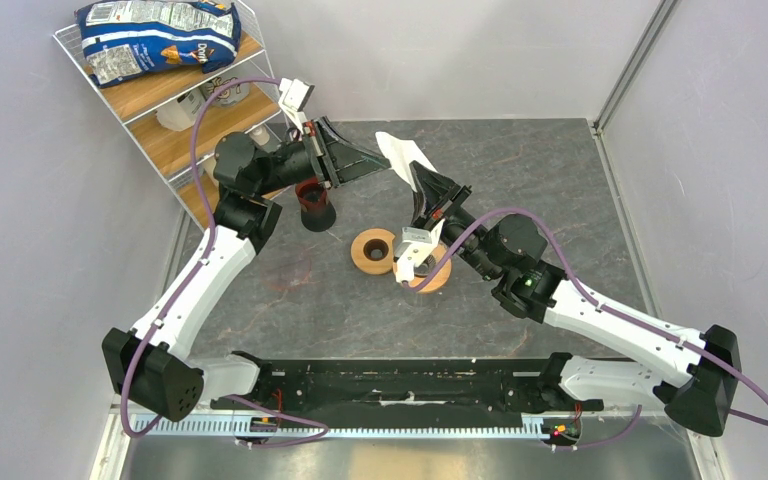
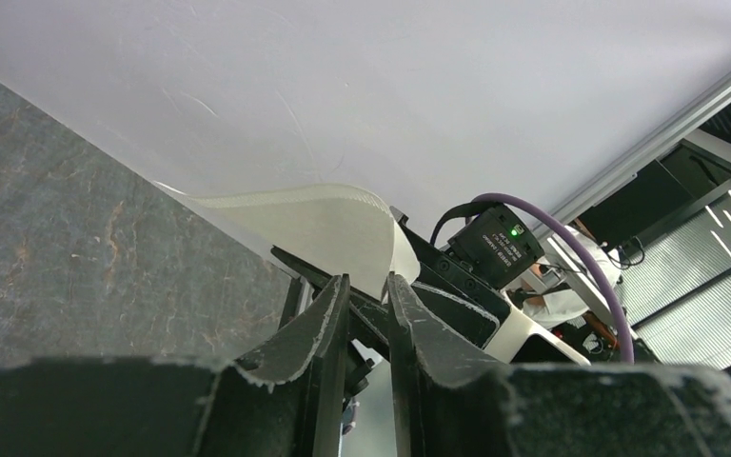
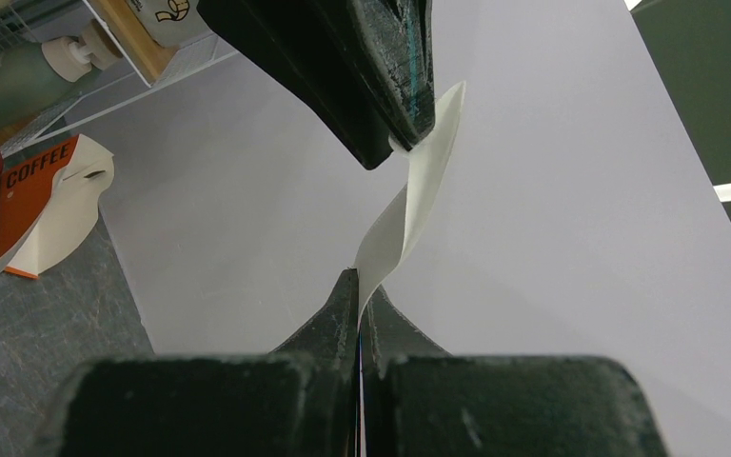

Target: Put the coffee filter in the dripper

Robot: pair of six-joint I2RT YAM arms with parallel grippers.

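Observation:
A white paper coffee filter (image 1: 400, 152) is raised above the floor, pinched in my right gripper, whose fingers are shut on it. My left gripper is at the filter's other end, its fingertips slightly apart; whether they touch the paper is unclear. In the top view, two wooden rings (image 1: 365, 260) lie below, the right one partly hidden by my right gripper, and a red-topped dark vessel (image 1: 317, 210) stands left of them.
A shelf rack (image 1: 165, 150) with a chip bag (image 1: 155, 40) stands at back left. An orange COFFEE packet (image 3: 27, 205) shows in the right wrist view. The grey floor (image 1: 530, 170) is clear at back right.

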